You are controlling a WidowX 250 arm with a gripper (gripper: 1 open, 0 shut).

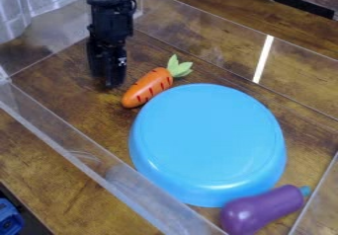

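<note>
The black gripper (109, 69) is lowered to the wooden floor inside the clear-walled enclosure, at the upper left. Its fingers are too dark to tell whether they are open or shut. An orange toy carrot (148, 88) with green leaves lies just to its right. A large upturned light-blue round dish or lid (208, 140) fills the centre right. A purple toy eggplant (264, 207) lies below it at the bottom right.
Clear walls (93, 158) border the area on the near left and around the back. A blue object (8, 219) sits outside at the lower left. Bare wood is free left of the dish and at the upper right.
</note>
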